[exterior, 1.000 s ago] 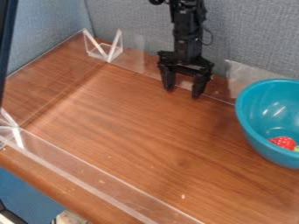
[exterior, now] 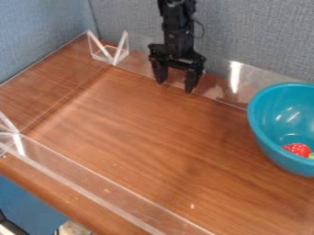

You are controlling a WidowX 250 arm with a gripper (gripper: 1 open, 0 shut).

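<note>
My black gripper [exterior: 174, 73] hangs at the back centre over the wooden surface, pointing down, fingers apart with nothing between them. A teal bowl [exterior: 273, 119] sits at the right edge, partly out of frame. Inside it, low on the right, lie a red speckled object [exterior: 296, 148] and a small yellowish item that is partly hidden.
The wooden surface [exterior: 135, 147] is clear in the middle. Clear low walls [exterior: 110, 207] edge it, with white brackets [exterior: 108, 48] at the back left and left front. Grey padded panels [exterior: 245, 37] stand behind.
My gripper has shifted steadily leftward along the back, away from the bowl. The bowl and its contents have not moved.
</note>
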